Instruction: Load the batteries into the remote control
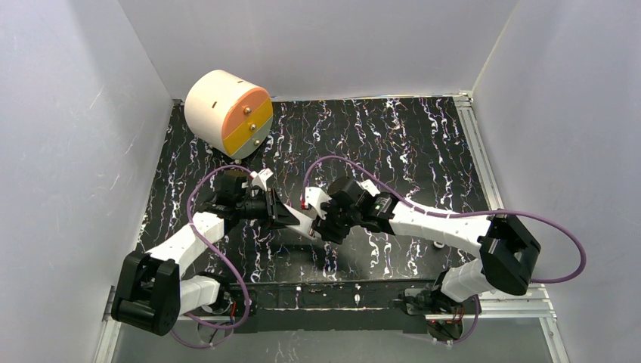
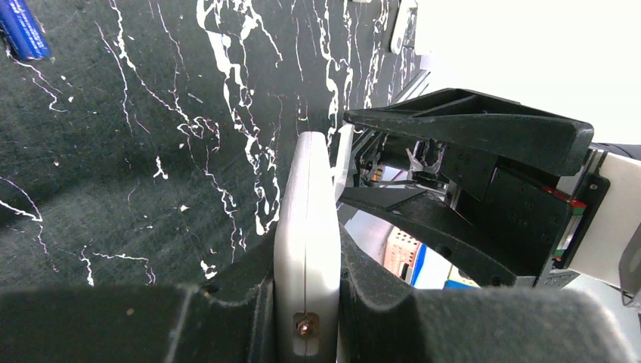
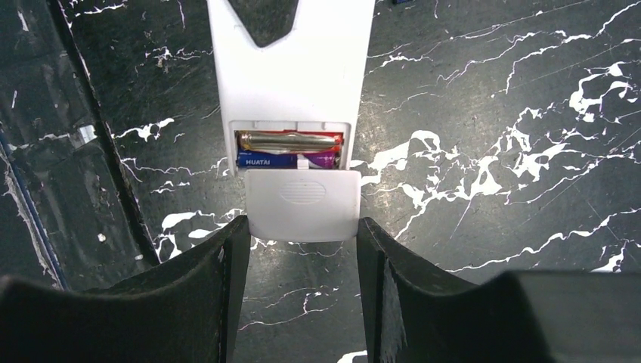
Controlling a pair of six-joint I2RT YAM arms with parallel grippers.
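Note:
My left gripper (image 1: 275,213) is shut on the white remote control (image 2: 306,227), held above the table. In the right wrist view the remote (image 3: 291,76) shows its open compartment with batteries (image 3: 287,151) inside, one silver, one blue and purple. My right gripper is shut on the white battery cover (image 3: 302,204), which sits just beside the compartment's edge, leaving the batteries exposed.
A blue cylinder (image 2: 26,34) lies on the marble-patterned table (image 1: 408,136). A round drawer cabinet (image 1: 219,110) stands at back left. The back right is clear.

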